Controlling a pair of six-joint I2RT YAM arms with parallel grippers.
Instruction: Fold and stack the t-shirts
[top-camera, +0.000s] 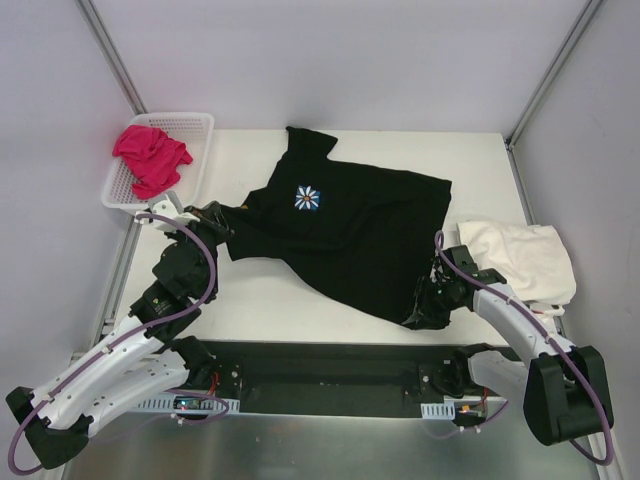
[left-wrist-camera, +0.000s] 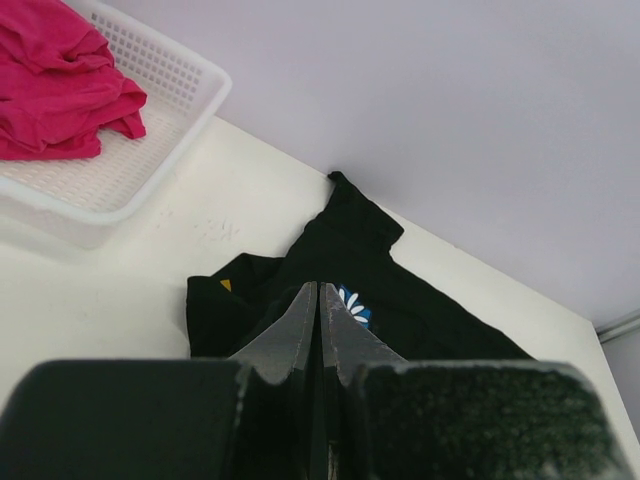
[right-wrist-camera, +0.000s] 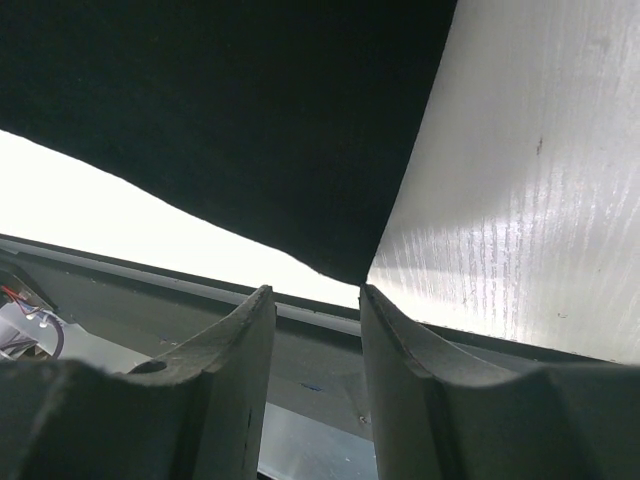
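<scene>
A black t-shirt (top-camera: 350, 240) with a white flower print (top-camera: 308, 198) lies spread and partly creased across the white table. My left gripper (top-camera: 218, 222) is above its left edge; in the left wrist view its fingers (left-wrist-camera: 285, 340) are shut, with nothing clearly visible held between them. My right gripper stands open at the shirt's near right corner (right-wrist-camera: 345, 260), close to the table's front edge, the fabric corner lying just beyond the fingertips.
A white basket (top-camera: 193, 130) with a pink garment (top-camera: 150, 158) stands at the back left. A white folded cloth (top-camera: 515, 260) lies at the right. Bare table shows along the front left and back right.
</scene>
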